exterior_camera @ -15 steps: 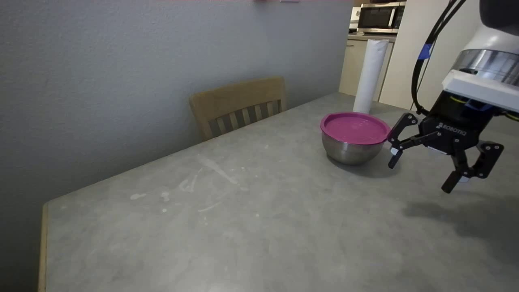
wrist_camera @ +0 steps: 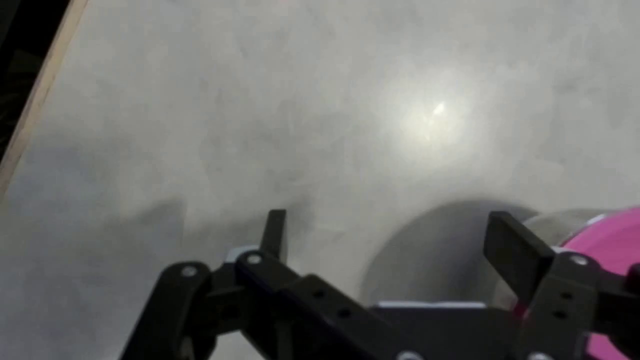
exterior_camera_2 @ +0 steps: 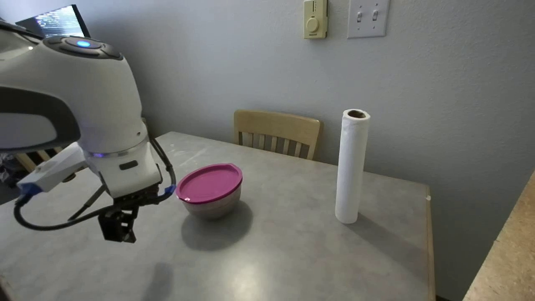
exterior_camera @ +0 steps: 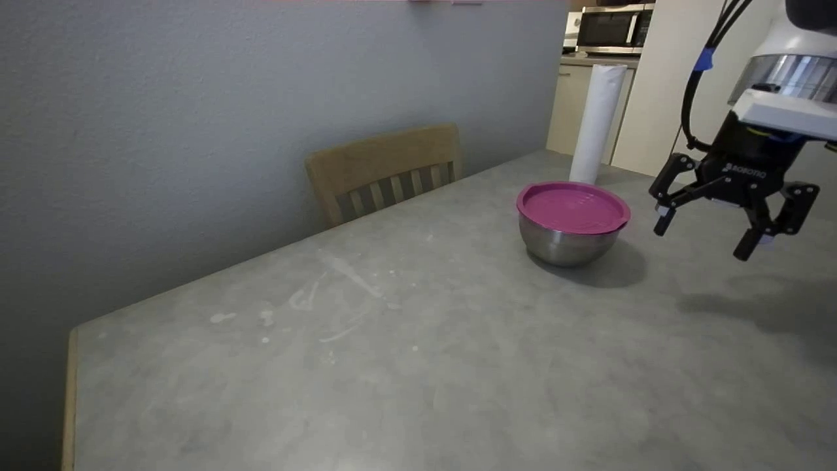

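Observation:
A steel bowl (exterior_camera: 566, 246) stands on the table, capped by a pink lid (exterior_camera: 575, 207) that looks slightly off level at its rim. In exterior view 2 the same lid (exterior_camera_2: 210, 182) and bowl (exterior_camera_2: 215, 205) are just right of the arm. My gripper (exterior_camera: 700, 237) hangs above the table beside the bowl, fingers spread and empty. From the wrist, bare table shows between the fingertips of the gripper, while the lid (wrist_camera: 615, 240) is partly hidden behind the right finger.
An upright white paper roll (exterior_camera_2: 352, 168) stands near the table's far end, with a wooden chair (exterior_camera_2: 277, 128) against the wall side. Much of the grey table (exterior_camera: 376, 361) is clear.
In exterior view 1 my gripper has risen and shifted a little to the right, away from the bowl. Bowl and lid have stayed in place.

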